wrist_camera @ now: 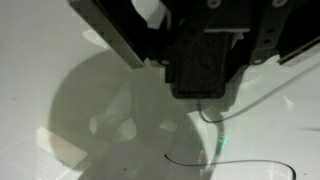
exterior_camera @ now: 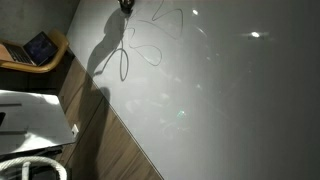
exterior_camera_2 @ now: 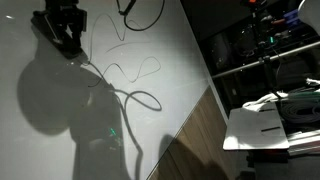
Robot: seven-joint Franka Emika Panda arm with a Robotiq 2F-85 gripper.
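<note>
A dark block with a rough, felt-like face [wrist_camera: 200,65] sits between the fingers of my gripper in the wrist view; the fingers are shut on it. Below it spreads a white, glossy board [wrist_camera: 245,145]. A thin dark curved line [wrist_camera: 235,161] runs across that board close to the block. From the second exterior view, the gripper [exterior_camera_2: 72,42] appears as a dark shape at upper left, with thin looping lines [exterior_camera_2: 133,78] on the board beside it. Only its dark end shows at the top edge of the first exterior view. Whether the block touches the board, I cannot tell.
The arm and its cable cast large shadows [exterior_camera: 107,45] on the board. Past the board's edge lie a wooden floor [exterior_camera: 110,140], a white table [exterior_camera: 35,118] and a chair with a laptop [exterior_camera: 40,48]. Most of the board is clear.
</note>
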